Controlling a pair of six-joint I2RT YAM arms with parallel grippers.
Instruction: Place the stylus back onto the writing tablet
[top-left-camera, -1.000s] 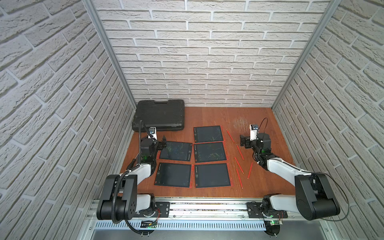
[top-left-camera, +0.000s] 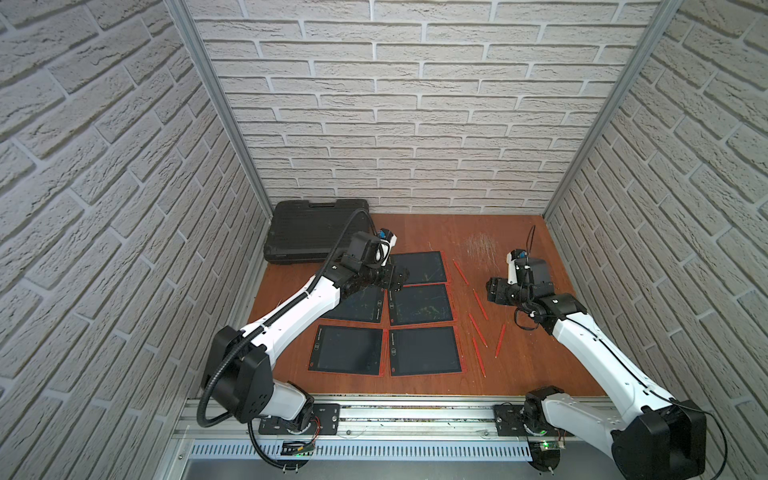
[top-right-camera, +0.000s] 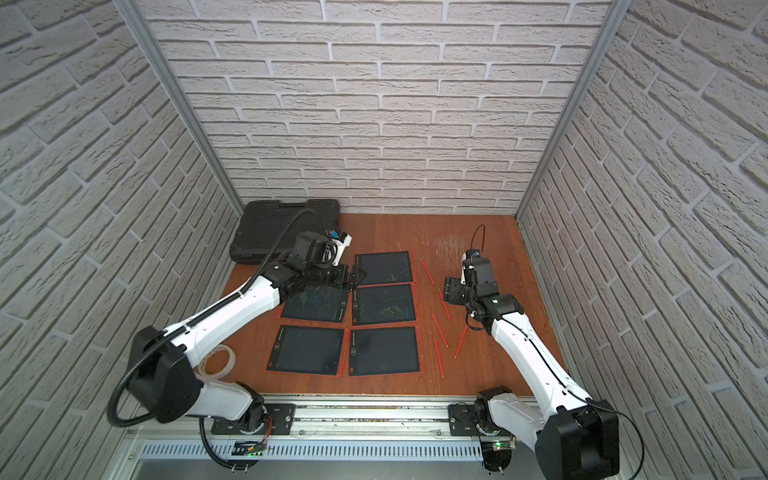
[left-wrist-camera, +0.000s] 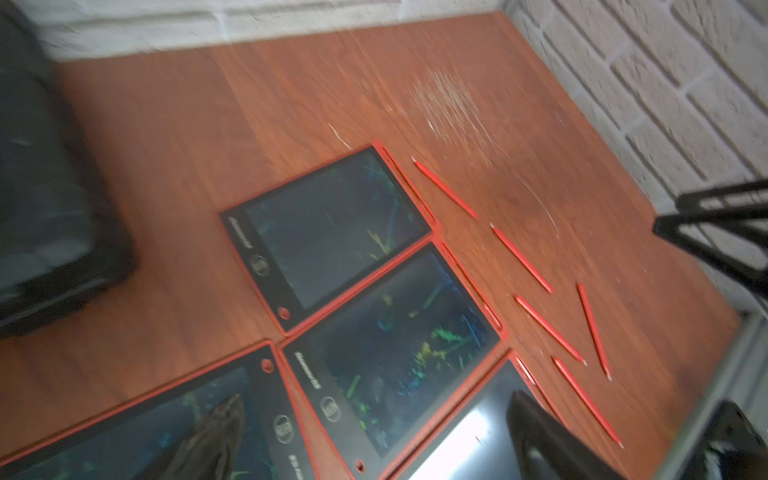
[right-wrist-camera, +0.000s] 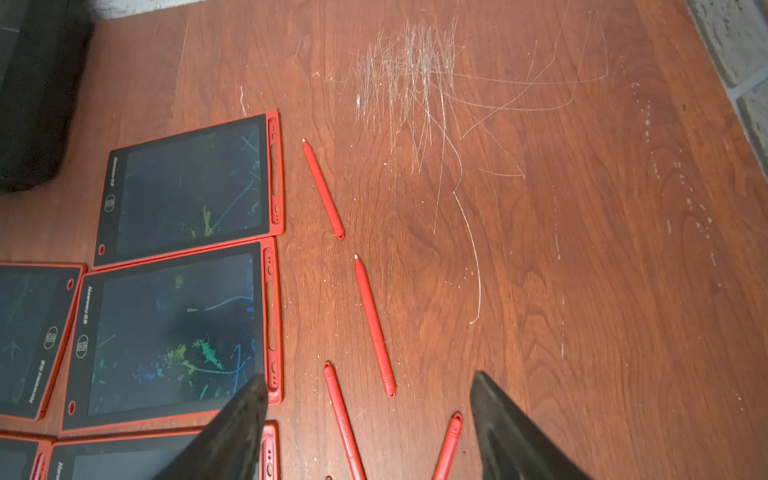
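Several writing tablets (top-left-camera: 424, 349) with red frames lie on the wooden table; some screens show faint scribbles. Several red styluses (right-wrist-camera: 371, 324) lie loose to their right, roughly in line with the tablets' empty side slots (right-wrist-camera: 274, 168). My left gripper hangs over the tablets, open, its blurred fingers wide apart with nothing between them. My right gripper is above the styluses, its fingers apart and empty.
A black case (top-left-camera: 316, 228) stands at the back left. The table (right-wrist-camera: 608, 240) is bare at the right, with pale scratches at the back. Brick-patterned walls enclose the sides and back.
My left gripper has risen and swung right, from the left tablets toward the middle ones. The right arm has extended and shifted slightly right. The tablets and styluses have not moved.
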